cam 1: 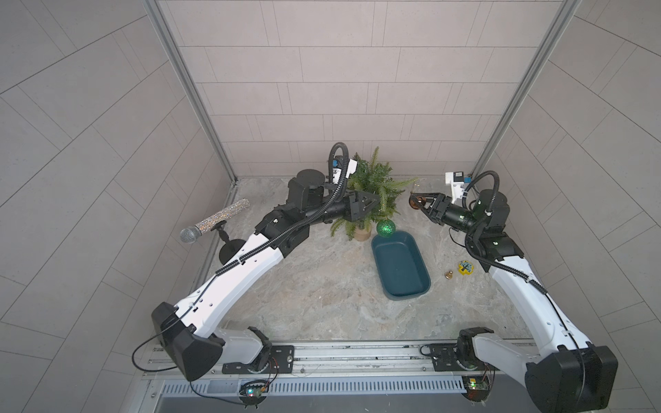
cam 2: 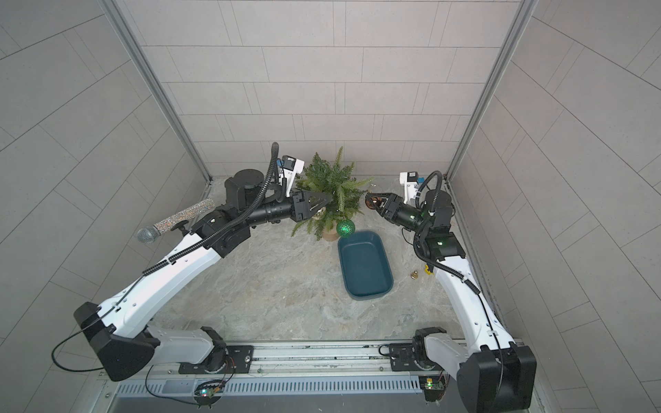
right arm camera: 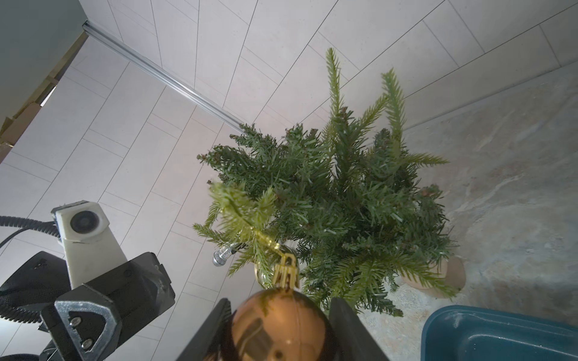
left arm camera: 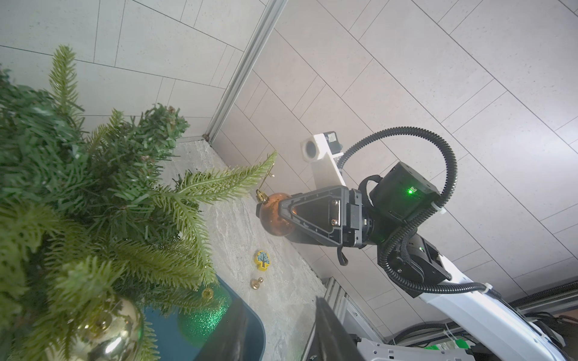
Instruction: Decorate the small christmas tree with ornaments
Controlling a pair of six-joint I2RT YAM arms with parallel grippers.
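Observation:
The small green tree [cam 1: 375, 180] stands in a wrapped base near the back wall. A shiny copper ball [right arm camera: 281, 328] with a gold cap and loop is gripped in my right gripper [cam 1: 421, 201], just right of the tree; in the right wrist view the loop overlaps a branch tip, and contact is unclear. My left gripper is partly open in front of the tree's left side, with nothing seen between its blurred fingers. A green glitter ball [cam 1: 386, 228] hangs low on the tree, and a gold ball [left arm camera: 107, 331] hangs among the front branches.
Below the tree lies an empty teal tray [cam 1: 401, 272]. A small gold piece [cam 1: 449, 274] and a yellow ornament [cam 1: 465, 267] rest to its right. A glittery microphone on a stand [cam 1: 214, 221] is at the left. The front left of the table is clear.

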